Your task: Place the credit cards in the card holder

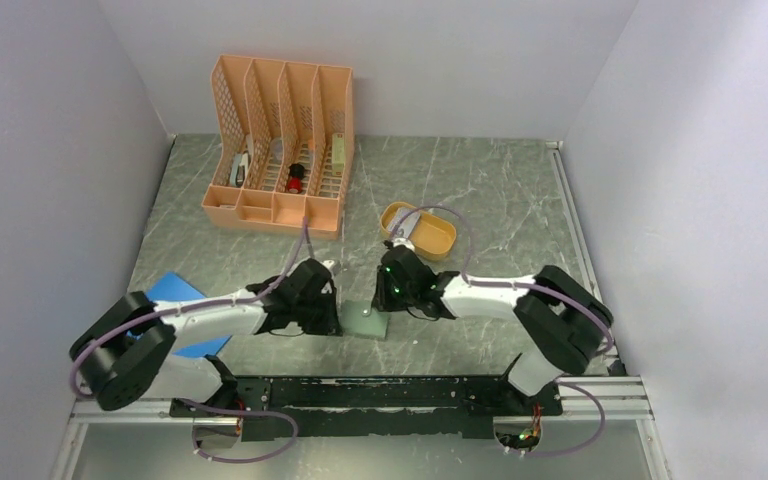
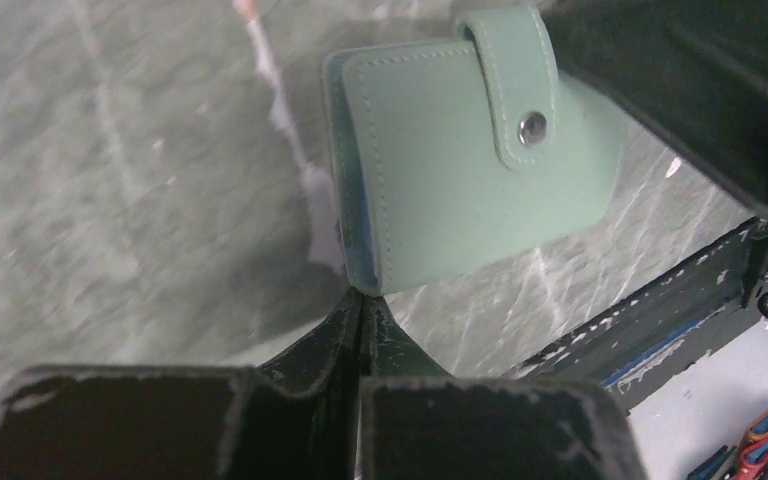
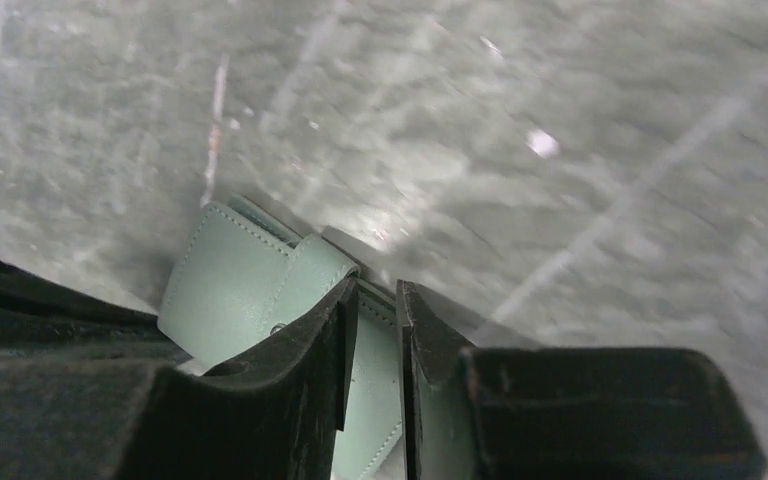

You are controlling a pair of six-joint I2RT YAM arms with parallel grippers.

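Note:
The pale green card holder (image 1: 364, 324) lies between my two grippers near the table's front. Its snapped strap (image 2: 530, 100) is closed, and a dark blue sliver shows inside the near edge in the left wrist view. My left gripper is shut on a lower corner of the holder. In the right wrist view my right gripper is part open, one finger on each side of the holder's edge by the strap. Pale flat pieces (image 1: 407, 221), perhaps cards, lie in the yellow basket (image 1: 444, 238).
A peach rack (image 1: 322, 215) with several compartments and a few small items stands at the back left. A blue sheet (image 1: 174, 288) lies under the left arm. Right and back right, the table (image 1: 505, 190) is bare.

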